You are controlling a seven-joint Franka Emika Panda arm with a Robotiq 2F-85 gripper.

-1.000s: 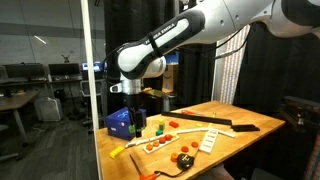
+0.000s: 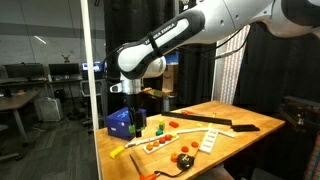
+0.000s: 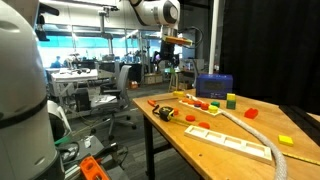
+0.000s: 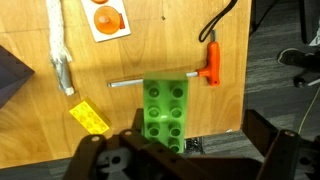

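My gripper hangs high above the table, its fingers apart and nothing gripped between them. In the wrist view a green studded brick (image 4: 165, 100) appears under the fingers, its lower end running close to the gripper body. A yellow block (image 4: 89, 116) lies to its left. Just above the brick is a screwdriver with an orange handle (image 4: 212, 62). From outside, the gripper (image 2: 131, 104) shows small near the blue box (image 2: 120, 125); its height over the table is hard to judge.
The wooden table (image 3: 190, 155) carries several small coloured pieces and a long white slotted strip (image 3: 228, 141). A dark flat object (image 2: 244, 128) lies toward its right side. An orange round piece (image 4: 107, 18) shows at the wrist view's top. Table edges show at right and bottom there.
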